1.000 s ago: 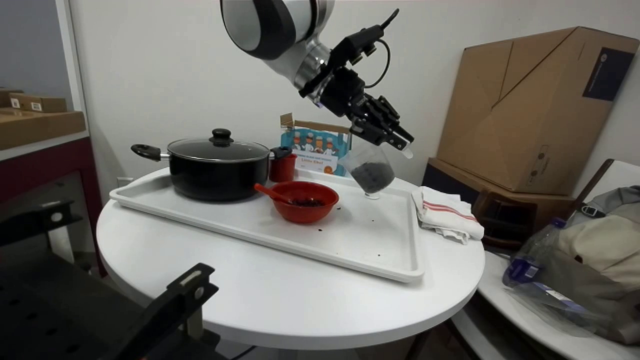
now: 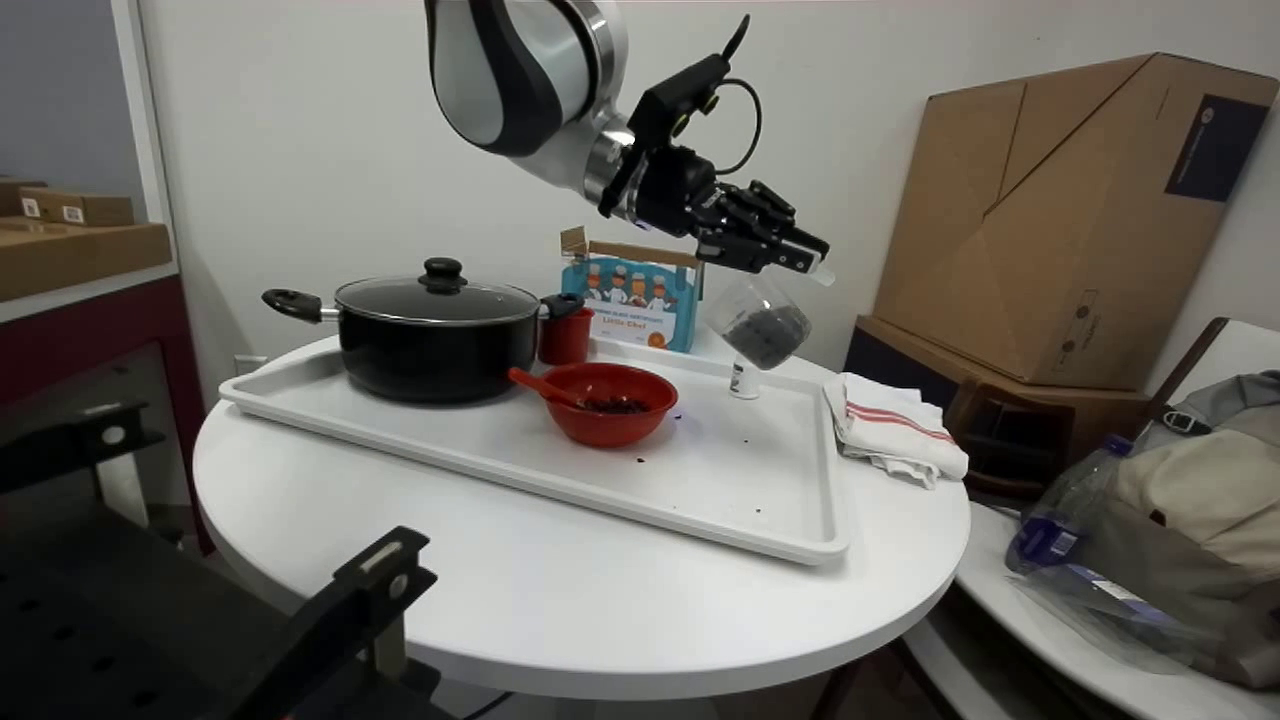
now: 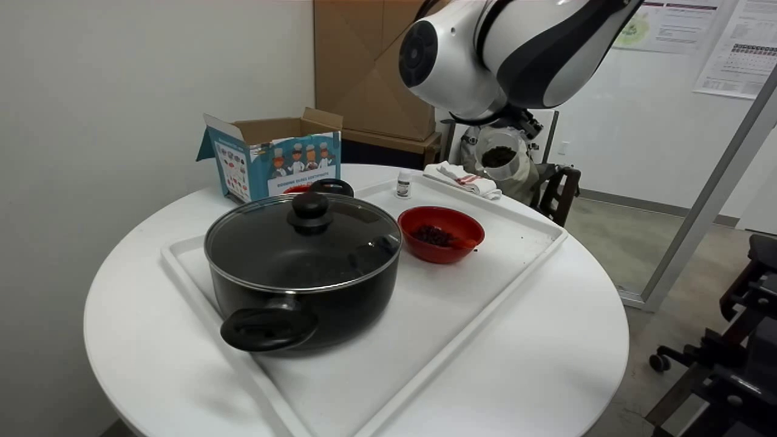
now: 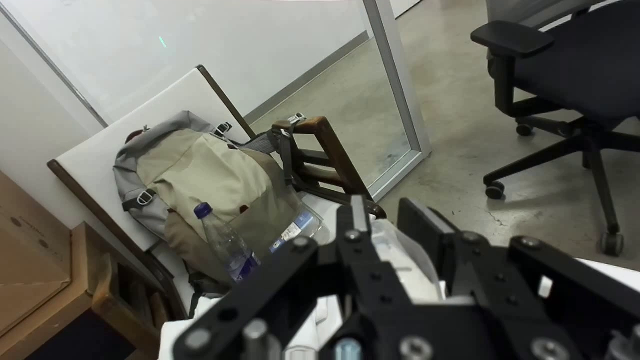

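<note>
My gripper (image 2: 806, 252) is shut on a clear plastic cup (image 2: 734, 302), high over the right part of the tray. Dark, loose contents (image 2: 770, 334) fill the cup's lower part, and the cup tilts. In the wrist view a piece of clear plastic (image 4: 408, 264) shows between the fingers; whether it is rim or handle I cannot tell. The red bowl (image 2: 636, 430) stands on the tray to the left of the cup in exterior view 1, with dark bits and a red spoon (image 2: 540, 385) in it.
On the white tray (image 2: 528, 474) stand a lidded black pot (image 2: 438, 360), a red container (image 2: 565, 338) and a small white bottle (image 3: 403, 183). Dark crumbs lie near the bowl. A folded towel (image 2: 894, 426) and an open blue box (image 3: 280, 156) flank the tray. The front table is clear.
The gripper and cup have risen and shifted right in exterior view 1. More of the small white bottle behind the cup now shows. The bowl and pot have stayed put.
</note>
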